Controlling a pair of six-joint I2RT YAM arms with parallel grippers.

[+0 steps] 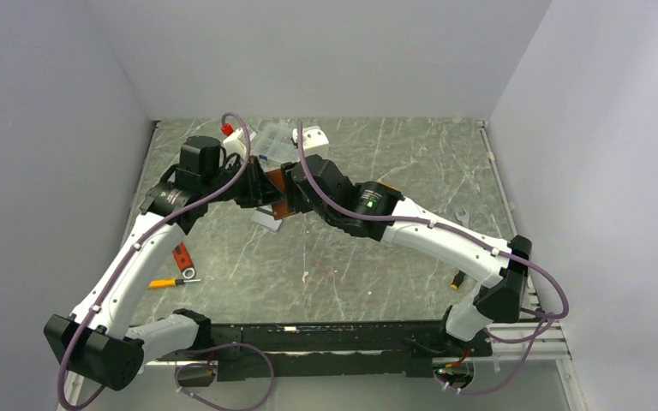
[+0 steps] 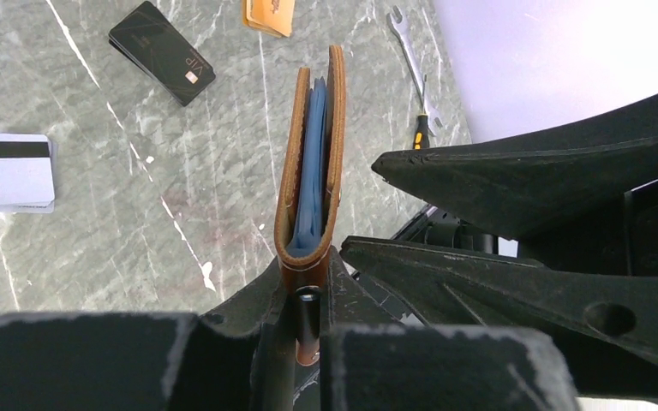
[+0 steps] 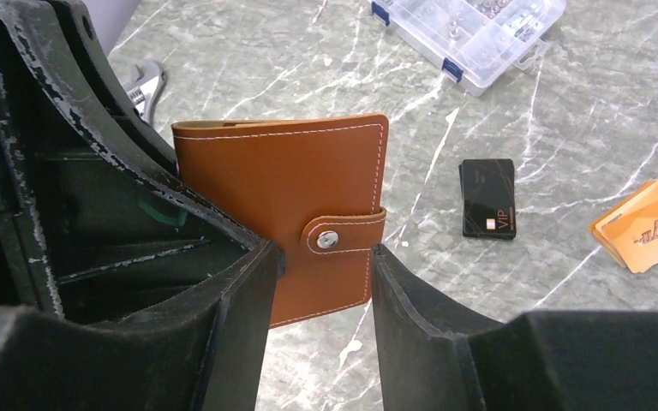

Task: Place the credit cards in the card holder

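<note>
My left gripper is shut on the brown leather card holder [image 3: 300, 171], which is held upright with a snap strap across its side; blue inner sleeves show from above. My right gripper is part open at the holder's snap edge, its fingers also seen beside the holder in the left wrist view. On the table lie a black VIP card stack [image 2: 158, 51], an orange card stack [image 3: 638, 223] and white striped cards [image 2: 4, 171].
A clear compartment box [image 3: 471, 26] is at the back. A red tool [image 1: 182, 257] and a yellow screwdriver [image 1: 164, 282] lie front left; a wrench [image 2: 407, 51] and dark screwdriver [image 2: 421, 130] lie right. Grey walls surround the table.
</note>
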